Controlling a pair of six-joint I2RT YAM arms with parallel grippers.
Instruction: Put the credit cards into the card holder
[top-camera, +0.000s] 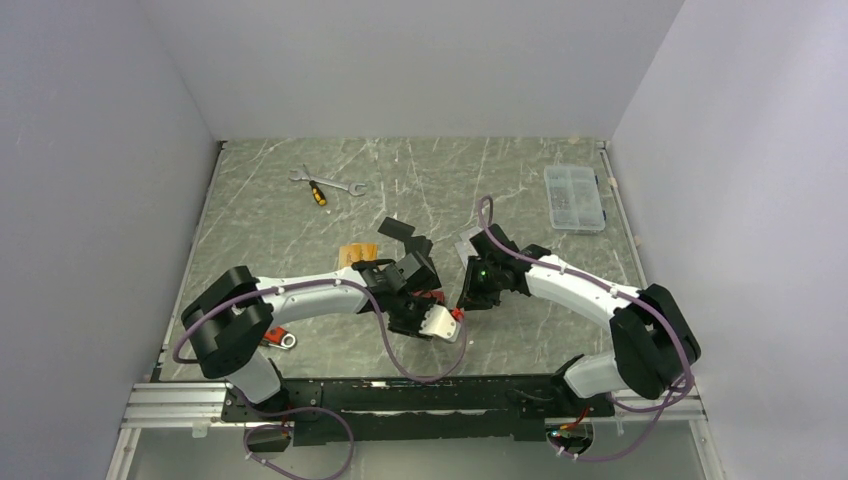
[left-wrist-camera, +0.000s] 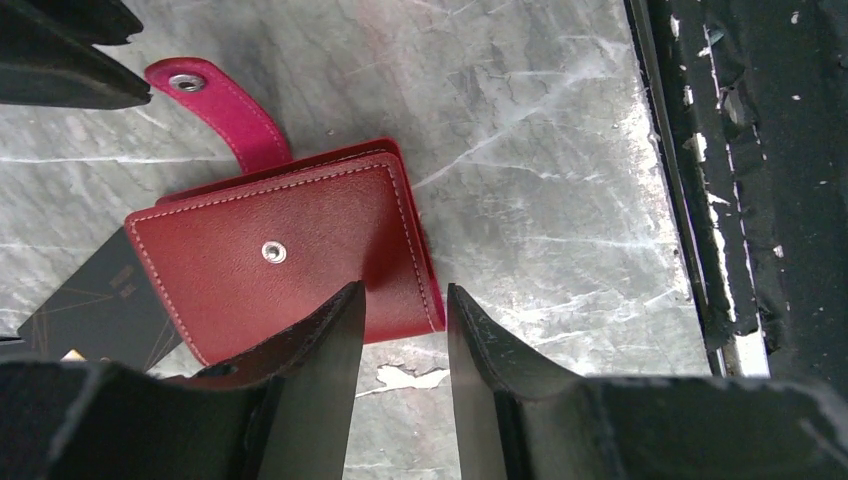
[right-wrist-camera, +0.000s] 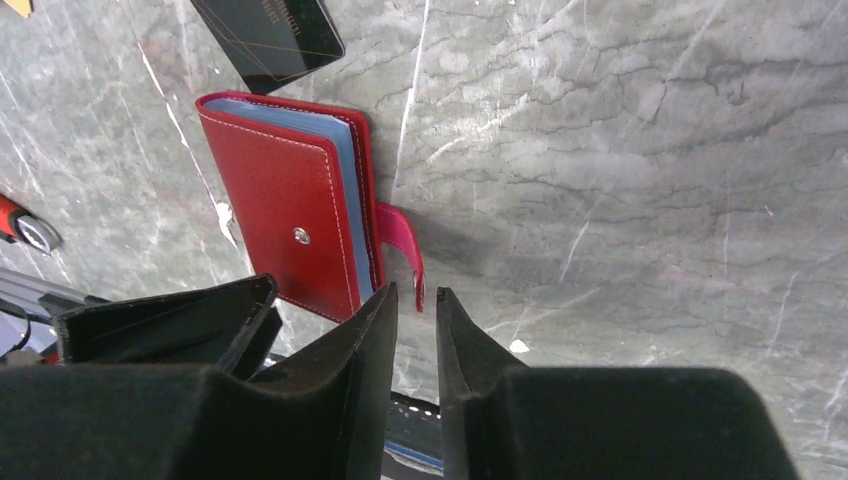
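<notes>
A red card holder (left-wrist-camera: 300, 220) (right-wrist-camera: 290, 210) lies under both arms, its studded face and the clear sleeves along one side showing. Its pink strap (left-wrist-camera: 225, 115) sticks out loose. My left gripper is at one corner of the holder, fingers apart; whether that edge is gripped is unclear. In the right wrist view the parted fingers of my right gripper have the strap end (right-wrist-camera: 418, 285) showing between them; contact cannot be told. Black cards (top-camera: 397, 228) (right-wrist-camera: 270, 35) and a white card (top-camera: 466, 246) lie on the table.
A wrench with a screwdriver (top-camera: 318, 193) lies at the back left, a clear divided box (top-camera: 574, 198) at the back right. Orange pieces (top-camera: 357, 251) lie behind the left arm; a red-handled tool (top-camera: 279, 339) is near the front left. The back middle is free.
</notes>
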